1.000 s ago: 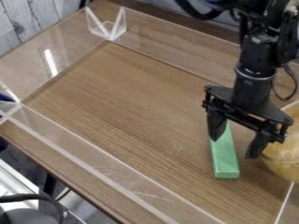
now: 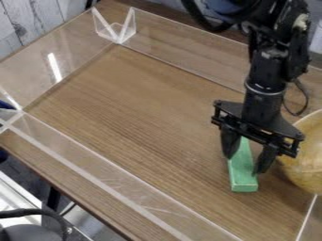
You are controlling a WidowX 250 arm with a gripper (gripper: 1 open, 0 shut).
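Note:
The black gripper [image 2: 247, 152] reaches down from the right side of the view, over a green oblong object [image 2: 242, 179] lying on the wooden table [image 2: 126, 132]. Its two fingers stand on either side of the object's upper part, somewhat apart; whether they touch it cannot be told.
A wooden bowl [image 2: 304, 160] sits at the right edge, close beside the gripper. A clear plastic container [image 2: 116, 28] stands at the back left. The middle and left of the table are otherwise clear. Cables and dark items lie beyond the table's left edge.
The gripper's fingers have drawn closer together over the green object and moved slightly. The green object stays in about the same place.

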